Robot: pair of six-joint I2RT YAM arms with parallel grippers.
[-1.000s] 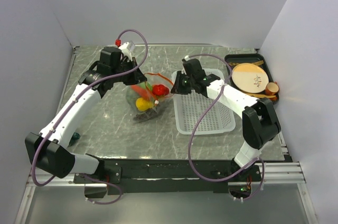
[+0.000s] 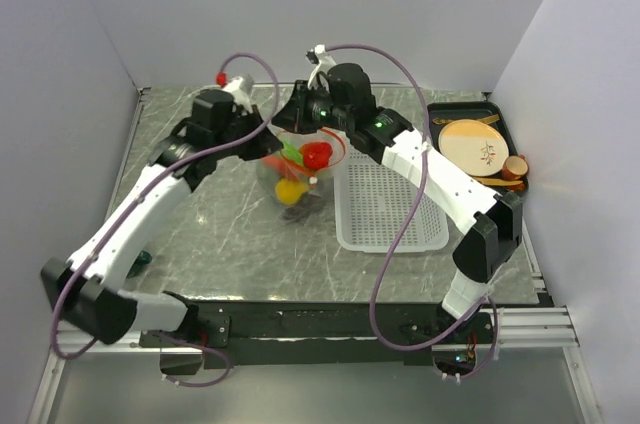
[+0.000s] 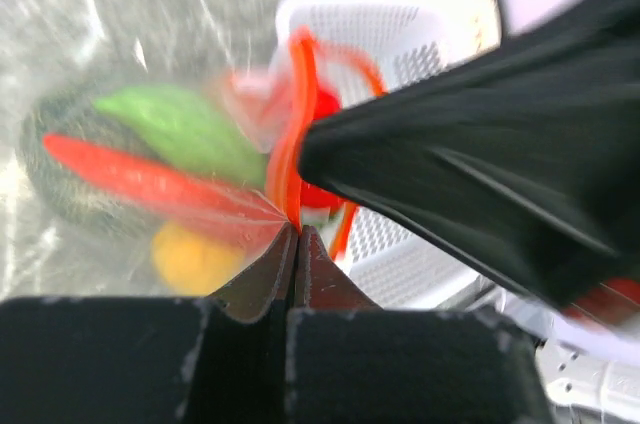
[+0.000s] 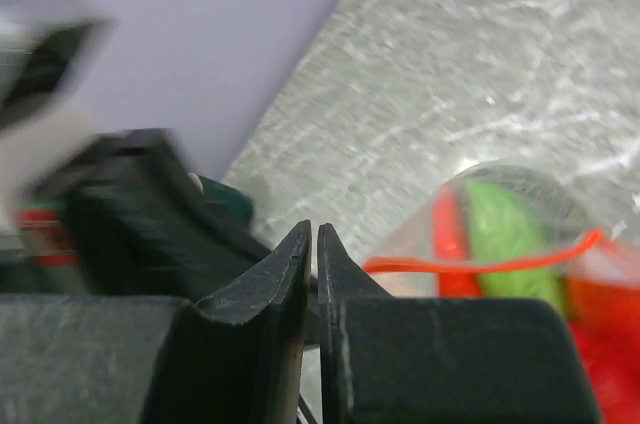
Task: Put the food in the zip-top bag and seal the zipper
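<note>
The clear zip top bag point(image 2: 290, 206) has an orange zipper point(image 3: 290, 144) along its mouth. Inside lie a red tomato-like piece point(image 2: 316, 155), a green piece point(image 3: 185, 134), a long orange-red piece point(image 3: 140, 176) and a yellow piece point(image 2: 291, 191). My left gripper is shut on the bag's edge; clear film gathers at its fingertips. Close beside it, my right gripper is shut at the bag's mouth. Nothing shows between its fingertips in the right wrist view, where the zipper passes behind one finger point(image 4: 340, 269).
An empty white basket point(image 2: 392, 247) stands right of the bag. Farther right, a black tray point(image 2: 470, 112) bears a plate point(image 2: 473, 148) and a small round brown item point(image 2: 514, 168). The front left counter is mostly clear. Both arms nearly meet over the bag.
My right gripper has moved left and toward the back, from the bag's right side to beside my left gripper. The bag and its contents have shifted, while the left gripper has moved only slightly.
</note>
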